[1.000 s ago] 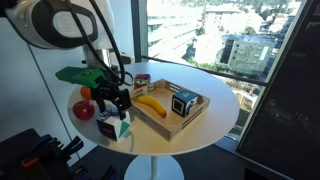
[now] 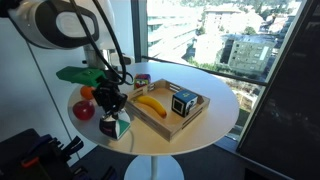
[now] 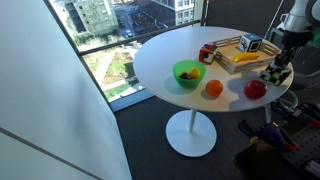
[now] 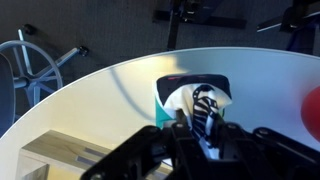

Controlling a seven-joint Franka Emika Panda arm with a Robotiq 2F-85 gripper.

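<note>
A small white, black and green object (image 2: 115,127) sits at the near edge of the round white table, tilted under my gripper (image 2: 113,104). In the wrist view, the patterned object (image 4: 180,92) shows a white side, a dark end and a teal edge, partly hidden by the fingers. My gripper is right over it, its fingertips around or against its upper part. Whether they grip it does not show clearly. The second exterior view has the object (image 3: 274,75) at the table's right end, below the arm.
A wooden tray (image 2: 185,125) holds a banana (image 2: 153,104) and a dark blue box (image 2: 184,102). Close to the gripper lies a red round fruit (image 3: 255,89), with an orange (image 3: 214,88) beyond. A green bowl (image 3: 188,73) and red block stand farther along.
Over the last second the object under the gripper has tipped. The arm has hardly moved.
</note>
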